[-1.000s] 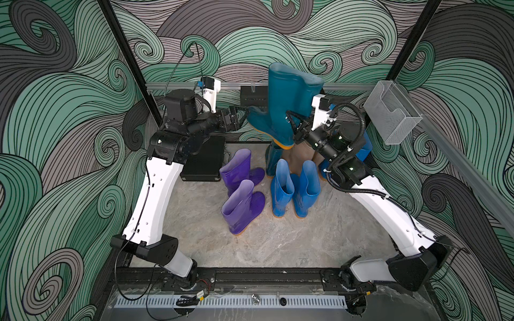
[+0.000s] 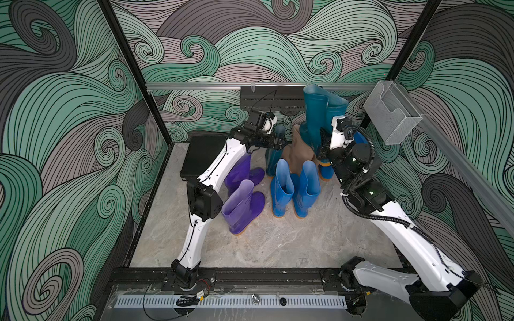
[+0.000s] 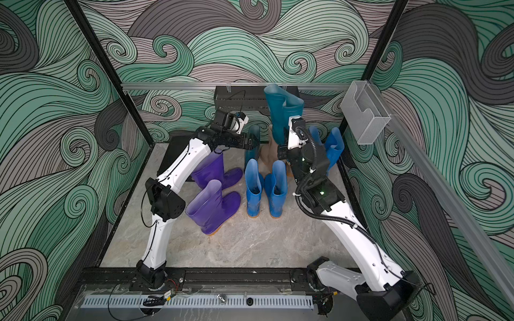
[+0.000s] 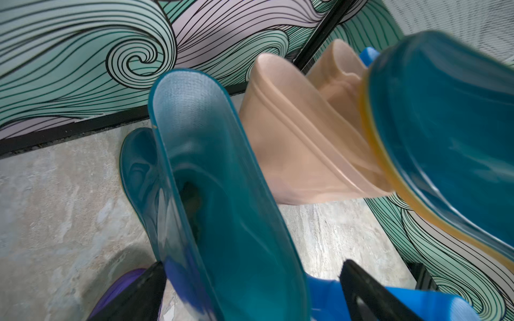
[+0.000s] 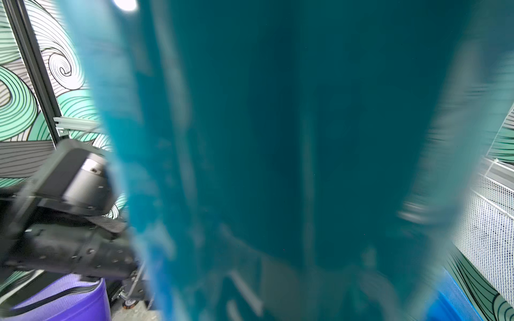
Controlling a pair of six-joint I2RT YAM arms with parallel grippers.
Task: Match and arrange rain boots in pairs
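A teal boot is held raised at the back right by my right gripper, which is shut on it; the boot fills most of the right wrist view. A second teal boot stands at the back centre. My left gripper is open around its shaft top. Tan boots stand to its right. Two blue boots stand side by side at the front centre. Two purple boots stand left of them, one behind the other.
More blue boots stand at the back right. A black case lies at the back left. A wire basket hangs on the right rail. The front of the floor is otherwise clear.
My left gripper has come down and rightward to the standing teal boot. My right gripper has carried its teal boot rightward and lower.
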